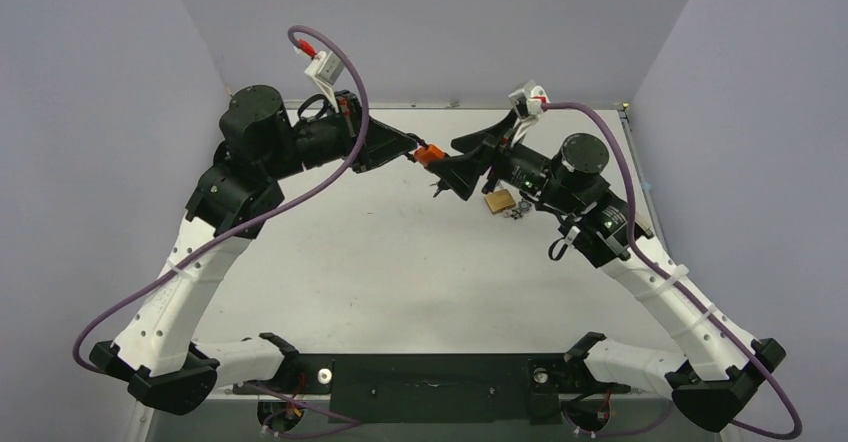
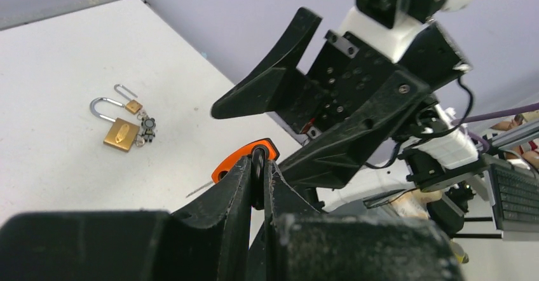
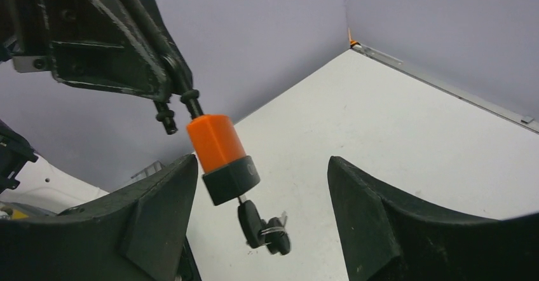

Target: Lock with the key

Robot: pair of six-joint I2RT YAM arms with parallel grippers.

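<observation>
An orange padlock (image 1: 428,154) with a black base hangs in the air, its black shackle (image 2: 257,166) pinched by my left gripper (image 1: 411,147). In the right wrist view one shackle leg enters the orange body (image 3: 216,142), and the other ends free beside it, so the shackle is open. Black-headed keys (image 3: 252,224) hang from the base, one with its shank at the base. My right gripper is open wide; the padlock appears between its spread fingers, closer to the left one. Contact with that finger cannot be made out.
A brass padlock (image 2: 122,134), a small brass padlock (image 2: 133,106) and a bunch of small dark items (image 2: 147,128) lie on the white table (image 1: 400,262), beneath and beside the right arm. The table's front and left are clear.
</observation>
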